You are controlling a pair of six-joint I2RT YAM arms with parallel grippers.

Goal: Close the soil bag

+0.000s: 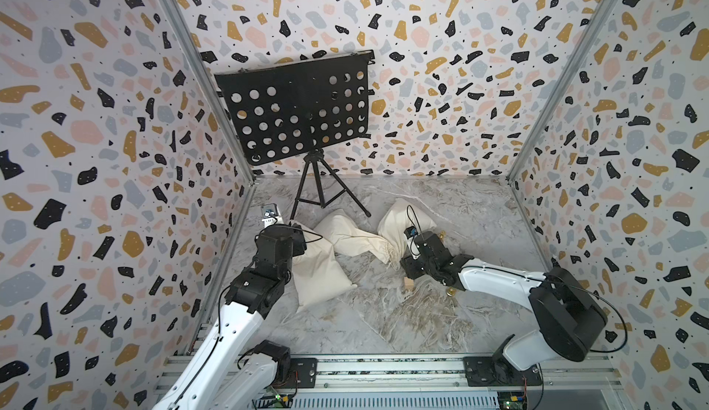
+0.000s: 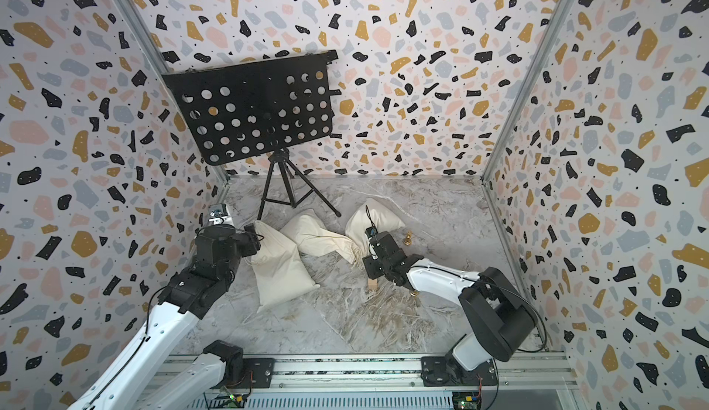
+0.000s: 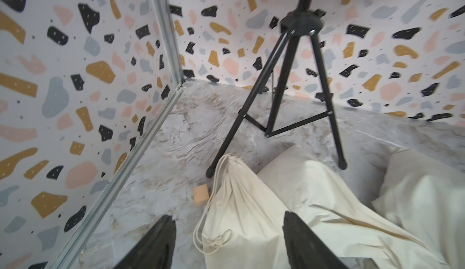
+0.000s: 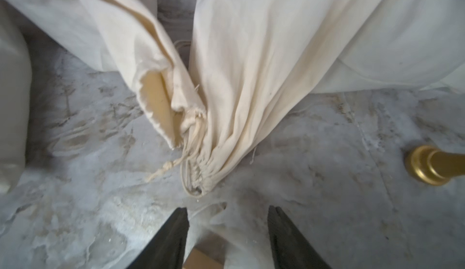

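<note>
Three cream cloth bags lie on the marble floor. The left bag (image 1: 321, 273) has its gathered neck and drawstring (image 3: 213, 242) toward the back, in the left wrist view. A middle bag (image 1: 347, 232) lies with an open-looking end (image 4: 157, 99) beside the right bag (image 4: 251, 46), whose neck is bunched with a cord (image 4: 191, 143). Above and in front of the left bag's neck, my left gripper stands open and empty. My right gripper is partly open just in front of the bunched neck, with nothing between its fingers. What fills the bags is hidden.
A black tripod stand (image 1: 316, 181) rises behind the bags. Small wooden blocks lie on the floor, one (image 4: 202, 260) under my right gripper and another (image 3: 201, 193) near the tripod. Brass pieces (image 4: 433, 164) stand to the right. The front floor is clear.
</note>
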